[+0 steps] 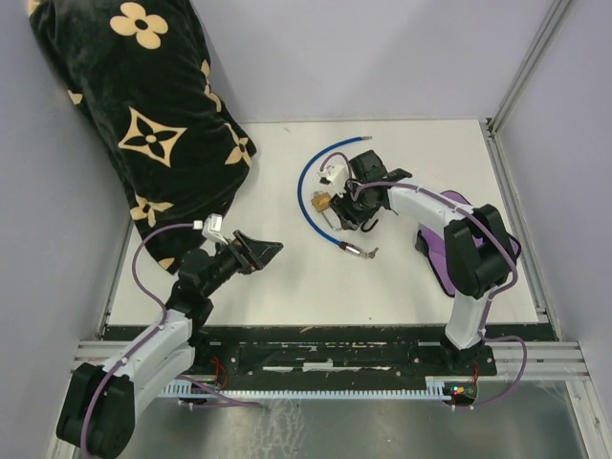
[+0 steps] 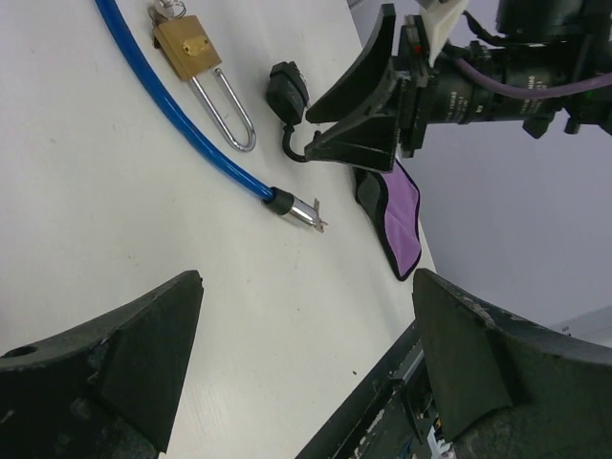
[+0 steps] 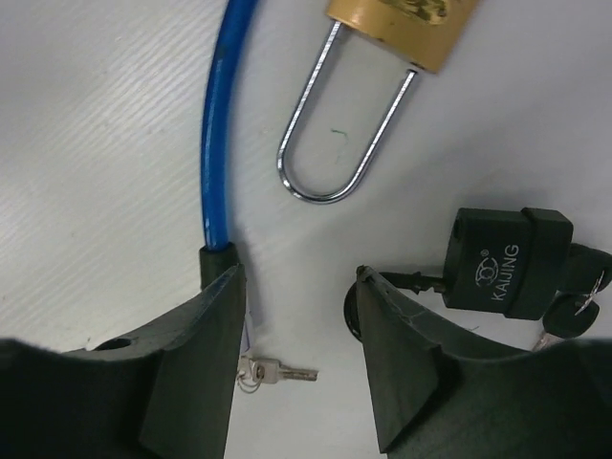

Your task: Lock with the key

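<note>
A brass padlock [image 2: 191, 46] with a long shackle lies on the white table, beside a blue cable lock. A black KAIJING padlock [image 3: 497, 263] lies right of it, with keys [image 3: 564, 316] at one end. A small key [image 3: 292, 373] sits by the cable lock's metal end. My right gripper hangs over the table between the cable lock's end and the black padlock, part open, nothing visibly between its fingers. My left gripper [image 1: 260, 253] is open over the empty left-middle of the table.
A purple pouch [image 1: 440, 253] lies at the right. A black patterned cloth [image 1: 153, 143] covers the back left. The table's front middle is clear.
</note>
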